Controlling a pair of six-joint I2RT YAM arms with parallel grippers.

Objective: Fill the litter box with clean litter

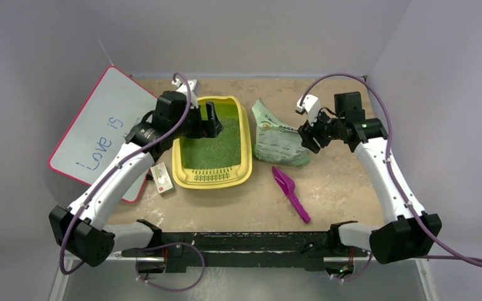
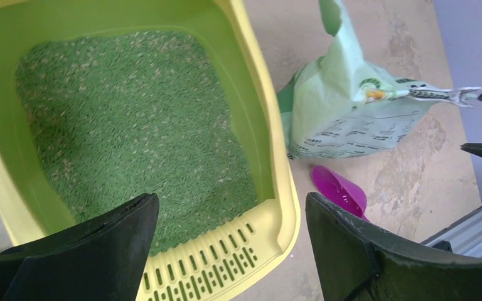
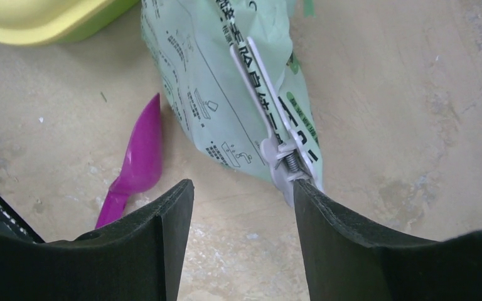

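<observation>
A yellow-green litter box (image 1: pixel 245 143) stands at the table's middle, its floor covered in green litter (image 1: pixel 216 145). Over its upper part hovers my left gripper (image 1: pixel 214 120), fingers apart and empty. Right of the box rests a pale green litter bag (image 1: pixel 280 147); a white clip (image 3: pixel 283 150) lies along its closed top edge. At the bag's right end is my right gripper (image 1: pixel 310 139), its fingers parted; in the right wrist view, one fingertip (image 3: pixel 302 188) appears beside the clip's end, and I cannot tell whether they touch. Below the bag lies a purple scoop (image 1: pixel 293 195).
A whiteboard (image 1: pixel 94 135) with a red rim leans at the left, and a small white carton (image 1: pixel 162 179) lies between it and the box. The table (image 1: pixel 345 194) is clear at the front right.
</observation>
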